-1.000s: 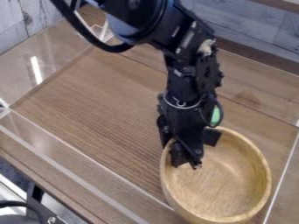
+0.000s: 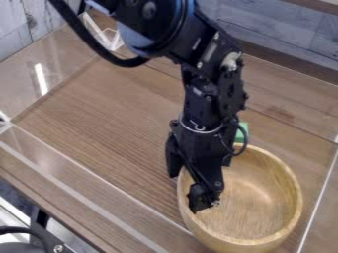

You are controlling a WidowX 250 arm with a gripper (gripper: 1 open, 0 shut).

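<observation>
My black gripper (image 2: 193, 178) points down over the left rim of a round wooden bowl (image 2: 258, 212) at the lower right. Its fingers stand apart, open, with the lower finger reaching inside the bowl; nothing shows clearly between them. A small green object (image 2: 242, 131) is partly hidden behind the arm, just beyond the bowl.
The wooden table (image 2: 99, 119) is clear on the left. Its edge runs along the lower left, with dark cables beyond it. Grey plank panels (image 2: 284, 35) stand at the back.
Since a second ago my gripper has shifted a little left and turned, its fingers showing more spread. The bowl has moved slightly left.
</observation>
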